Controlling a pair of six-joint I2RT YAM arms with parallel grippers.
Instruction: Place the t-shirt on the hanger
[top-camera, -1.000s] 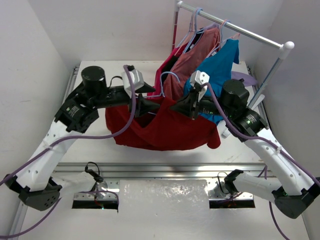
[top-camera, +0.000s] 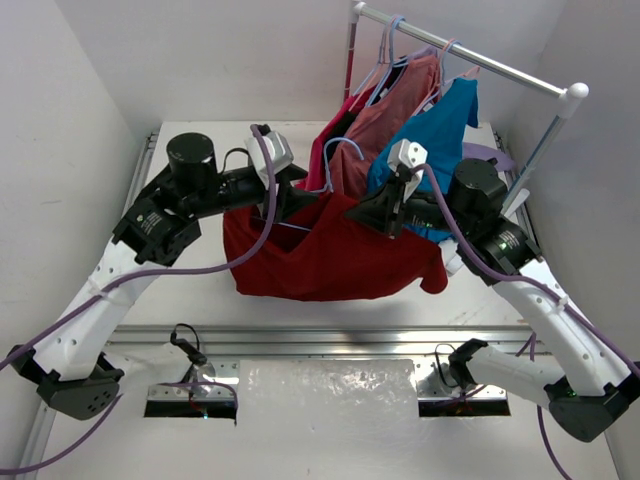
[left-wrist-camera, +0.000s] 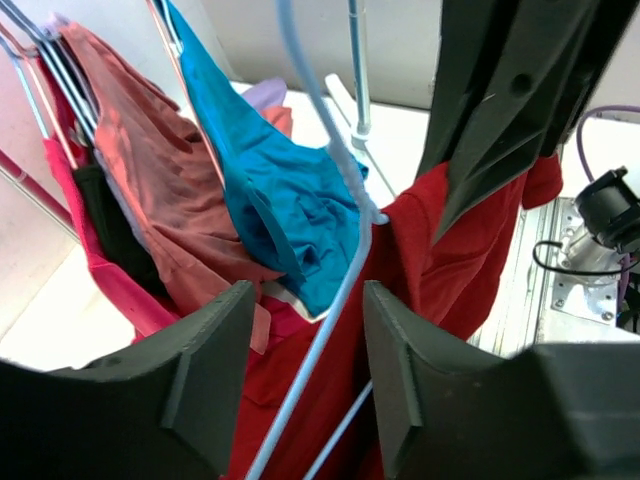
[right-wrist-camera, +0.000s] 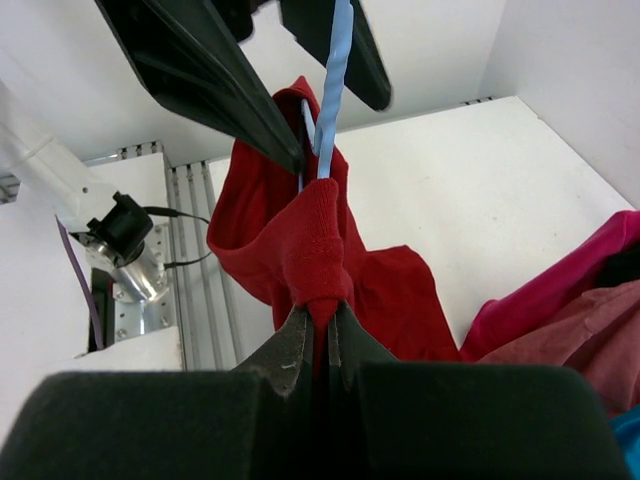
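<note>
The red t shirt (top-camera: 330, 260) hangs stretched out below my two grippers. A light blue hanger (top-camera: 327, 170) has its hook sticking up between them, and its lower bar (top-camera: 290, 226) shows against the red cloth. My left gripper is open; one sloping arm of the hanger (left-wrist-camera: 318, 345) runs through the gap between its fingers. At the hanger's neck, my right gripper is shut on a fold of the shirt's cloth (right-wrist-camera: 315, 245). How far the hanger sits inside the shirt is partly hidden by cloth.
Behind the grippers stands a white rack (top-camera: 470, 55) with several hung garments, among them a pink shirt (top-camera: 390, 115) and a blue shirt (top-camera: 440, 125). Bare white table (top-camera: 180, 300) lies to the left. The two grippers are close together.
The left gripper has shifted slightly, and the shirt's left side has drawn a little to the right. The right gripper has moved only slightly, still at the cloth.
</note>
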